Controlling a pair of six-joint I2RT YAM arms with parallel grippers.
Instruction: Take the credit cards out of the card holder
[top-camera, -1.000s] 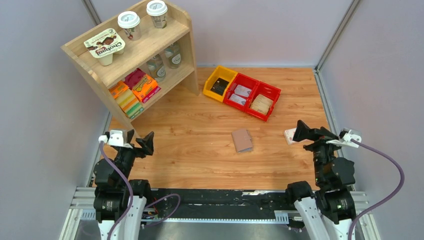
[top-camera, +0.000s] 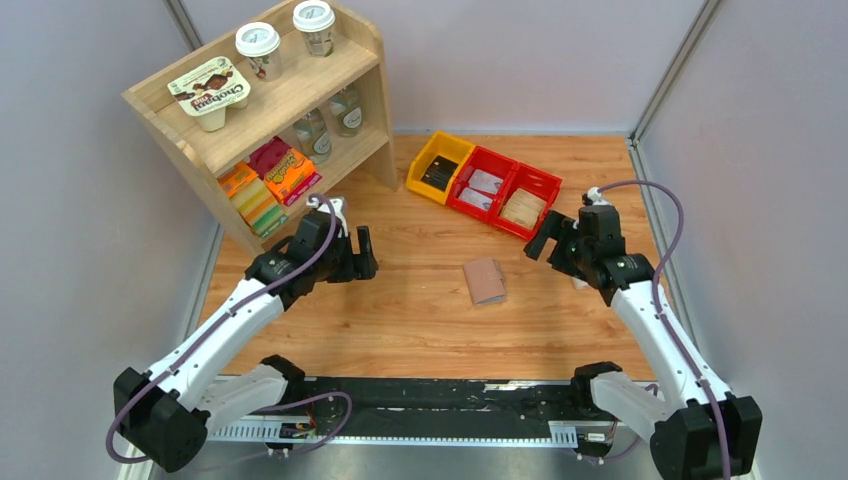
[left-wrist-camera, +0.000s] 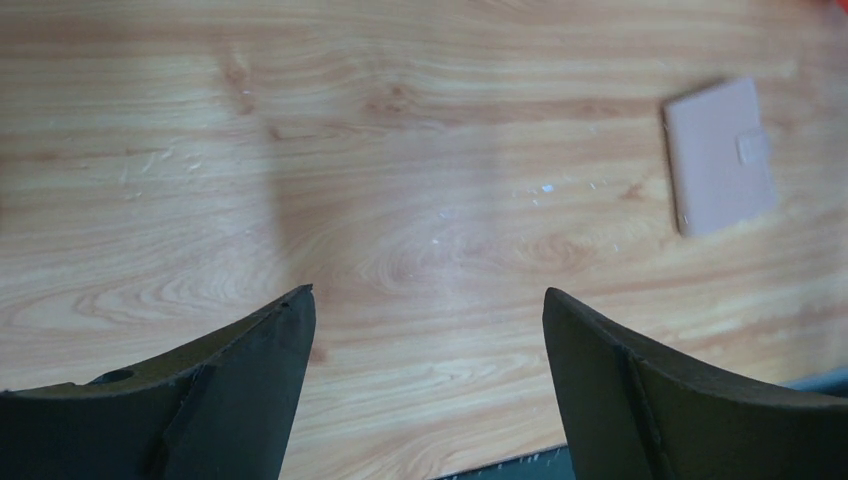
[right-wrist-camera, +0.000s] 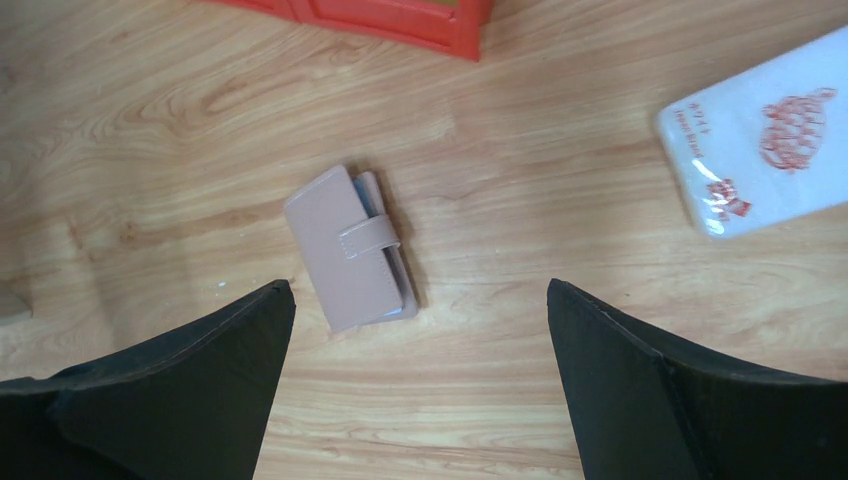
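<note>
A pinkish-tan card holder (top-camera: 484, 281) lies near the middle of the wooden table. In the right wrist view the card holder (right-wrist-camera: 337, 255) is closed by a strap, with bluish edges showing at its side. My open right gripper (top-camera: 540, 248) hangs above and right of it, empty. My left gripper (top-camera: 355, 250), also open and empty, is over the table to the holder's left. The left wrist view shows the holder (left-wrist-camera: 718, 160) at its upper right.
Yellow (top-camera: 428, 163) and red (top-camera: 530, 228) bins hold flat items at the back. A wooden shelf (top-camera: 285, 100) with cups, bottles and boxes stands back left. A white printed flat object (right-wrist-camera: 750, 150) lies right of the holder. The front middle is clear.
Both arms have extended forward over the table from the front corners, the grippers moving toward the middle and back. The card holder has not moved.
</note>
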